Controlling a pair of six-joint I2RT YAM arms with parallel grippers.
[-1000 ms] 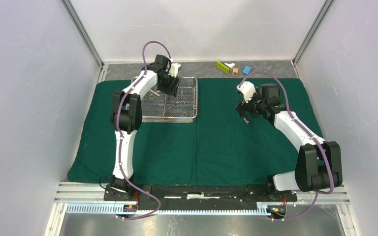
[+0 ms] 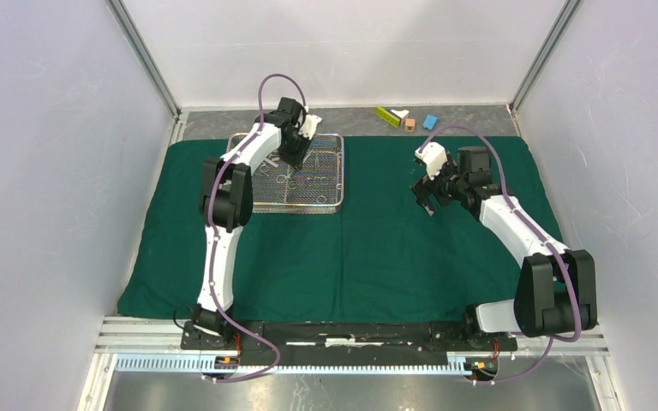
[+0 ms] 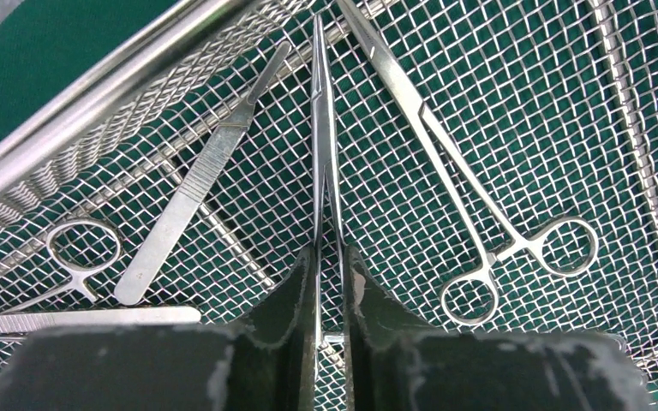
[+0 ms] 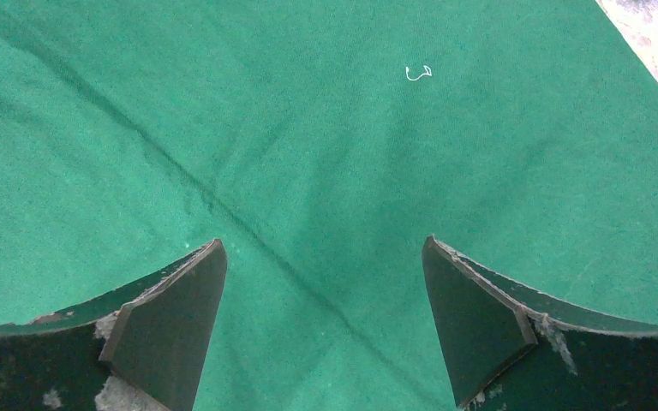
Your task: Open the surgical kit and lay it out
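In the top view, the wire mesh basket (image 2: 340, 184) of steel instruments lies at the back left of the green drape. My left gripper is over it with its fingers close together and a narrow gap between. A long slim steel instrument (image 3: 323, 141) runs into that gap, one shank beside each finger; whether the fingers press on it, I cannot tell. Its handle end is largely hidden by the gripper. Scissor-handled forceps (image 3: 420, 111) lie to the right, and a flat-handled scalpel-like tool (image 3: 180, 197) to the left. My right gripper stands wide open, empty, above bare drape.
More instruments lie at the left, including a ring handle (image 3: 116, 248) and a flat steel handle (image 3: 94, 317). The basket's raised rim (image 3: 94, 94) is close by. Small blocks, among them a blue block (image 2: 430, 122), sit behind the drape. The drape's middle and front are clear.
My left gripper has moved slightly right and toward the front over the basket. The right arm has barely shifted. The basket stays put.
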